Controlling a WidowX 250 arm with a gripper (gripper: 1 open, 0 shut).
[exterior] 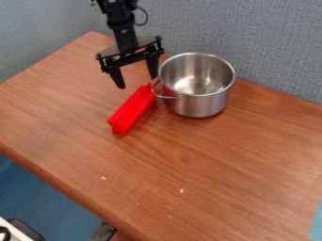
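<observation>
My black gripper [136, 75] hangs open above the back left of the wooden table, its two fingers spread with nothing visible between them. Just right of it stands a steel pot [197, 96] with a side handle. A long red object [130, 113] lies on the table along the pot's left side, in front of the gripper, partly hidden behind the pot at its far end.
The wooden table [189, 179] is bare in its front and left areas. A grey textured wall [265, 47] stands behind it. Blue floor shows past the table's edge at lower left.
</observation>
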